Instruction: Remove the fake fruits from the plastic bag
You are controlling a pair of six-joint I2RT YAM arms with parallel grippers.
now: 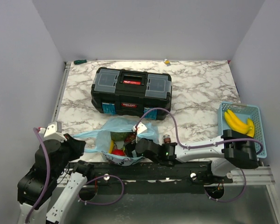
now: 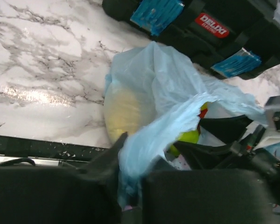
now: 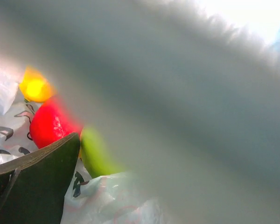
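Observation:
A light blue plastic bag (image 1: 116, 125) lies in front of the toolbox, its mouth spread between both arms. My left gripper is shut on one twisted handle of it. Inside, a red fruit (image 3: 51, 123), a yellow one (image 3: 36, 86) and a green one (image 3: 95, 151) show in the right wrist view. Another pale yellow shape (image 2: 123, 112) shows through the bag's side. My right gripper reaches into the mouth, its black fingers (image 2: 224, 127) apart, the green fruit near their tips. Blurred bag film hides much of the right wrist view.
A black toolbox (image 1: 130, 97) stands right behind the bag. At the far right, a blue basket (image 1: 221, 122) holds bananas (image 1: 236, 122). Marble tabletop (image 1: 200, 109) is bare between toolbox and basket. The table's dark front edge (image 2: 46, 148) runs close to the bag.

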